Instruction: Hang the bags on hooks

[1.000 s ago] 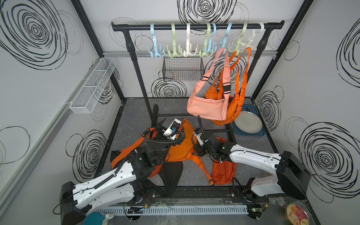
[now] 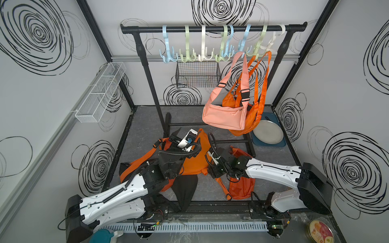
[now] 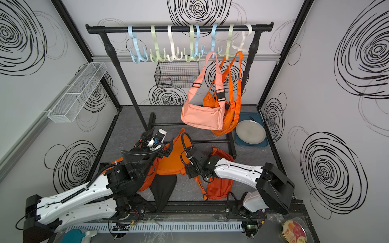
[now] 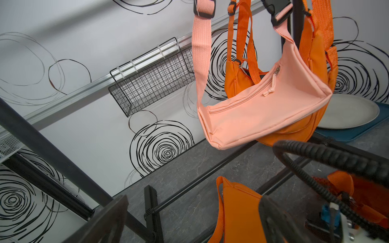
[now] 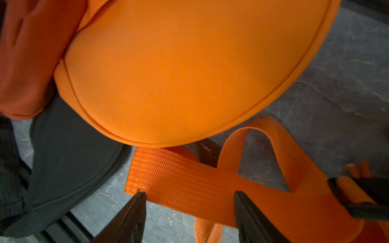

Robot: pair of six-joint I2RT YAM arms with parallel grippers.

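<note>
A pink bag (image 2: 224, 115) and an orange bag (image 2: 255, 115) hang from hooks at the rack's right end. Orange bags (image 2: 196, 162) and dark pieces (image 2: 184, 188) lie on the floor. My left gripper is open above the pile, pointing toward the hanging bags and rack. My right gripper is open over a flat orange strap (image 5: 178, 182) beside a bag's rounded edge, nothing visibly held.
Empty hooks (image 2: 187, 54) fill the left and middle of the rack bar (image 2: 145, 29). A wire basket (image 2: 197, 68) is on the back wall. A tray with a plate (image 2: 267, 131) sits at right.
The right arm has shifted, its gripper now lower and left in the top left view, nearer the strap. The left arm is nearly still.
</note>
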